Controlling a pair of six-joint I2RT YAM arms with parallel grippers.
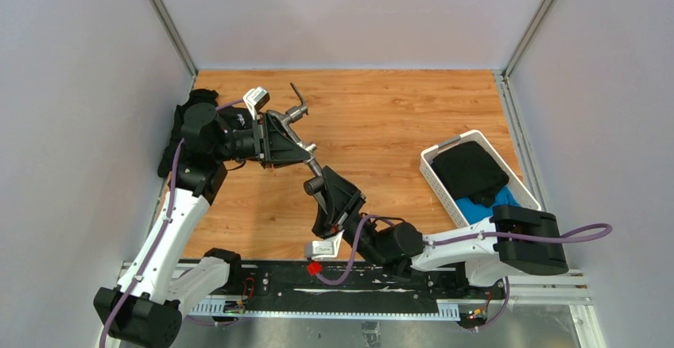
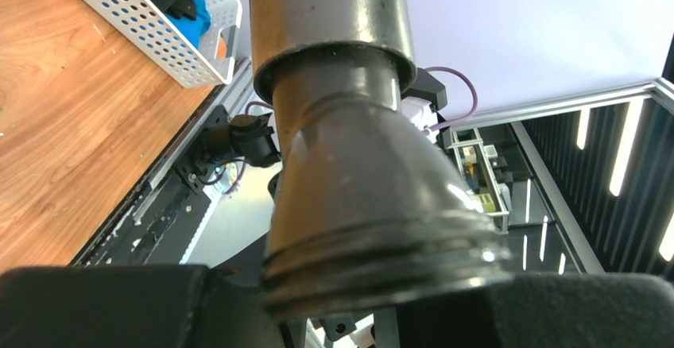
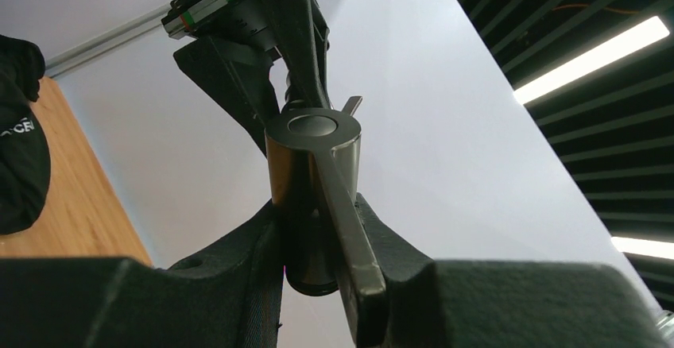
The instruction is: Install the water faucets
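The metal faucet assembly [image 1: 290,115] is held between both arms above the wooden table. My left gripper [image 1: 294,153] is shut on it; in the left wrist view its dark cylindrical body [image 2: 350,165] fills the middle between the fingertips. Lower right, my right gripper [image 1: 334,201] is around a cylindrical end with a flat lever [image 3: 350,261]; that piece [image 3: 310,137] sits between the fingers in the right wrist view, where the left gripper also shows just behind it. Whether the right fingers press on it is unclear.
A white perforated basket [image 1: 433,177] with black and blue cloth stands at the right of the table [image 1: 389,106]. Black cloth [image 1: 183,117] lies at the back left. Walls enclose the table, whose back middle is clear.
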